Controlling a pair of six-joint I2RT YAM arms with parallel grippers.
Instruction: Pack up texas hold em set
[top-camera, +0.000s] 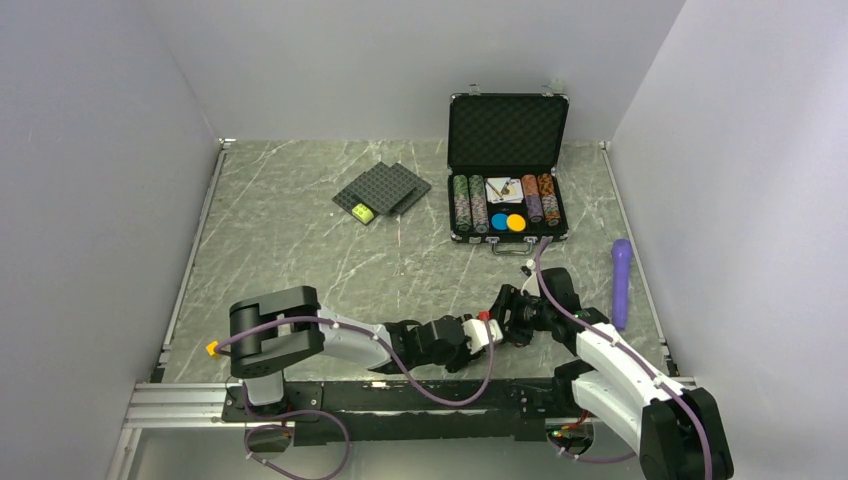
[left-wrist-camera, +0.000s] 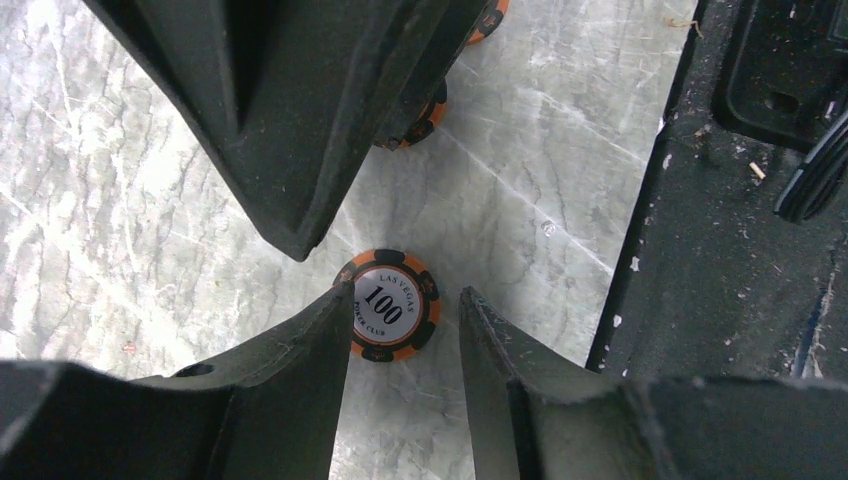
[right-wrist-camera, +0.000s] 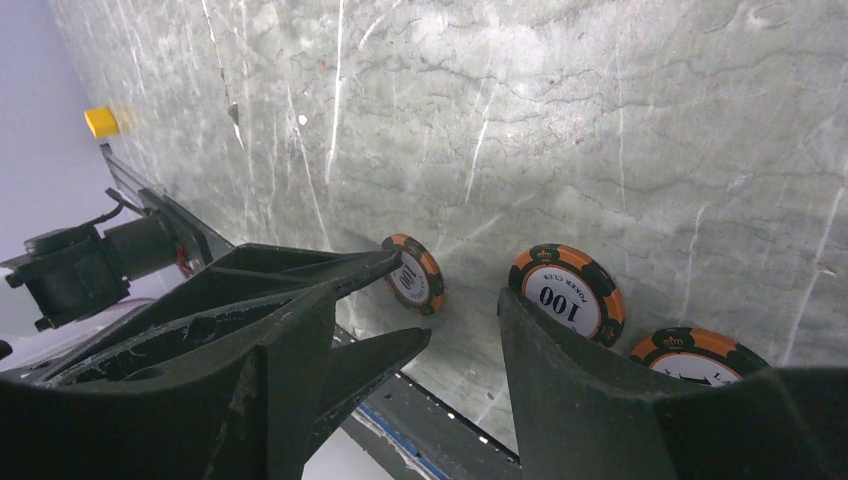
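Observation:
Both grippers meet low at the table's front centre. In the left wrist view an orange-and-black-edged 100 chip (left-wrist-camera: 386, 305) lies by the fingertips of my left gripper. The right wrist view shows a tilted orange-black chip (right-wrist-camera: 415, 275) at the other gripper's tips, a 100 chip (right-wrist-camera: 566, 298) beside my right gripper, which is open, and another chip (right-wrist-camera: 700, 355). The aluminium case (top-camera: 509, 135) stands open at the back right, holding chip rows, cards and blue and yellow discs (top-camera: 516, 223).
Dark mats (top-camera: 385, 186) with a yellow block (top-camera: 362, 213) lie at back centre. A purple baton (top-camera: 620, 285) lies at the right. The middle and left of the table are largely clear.

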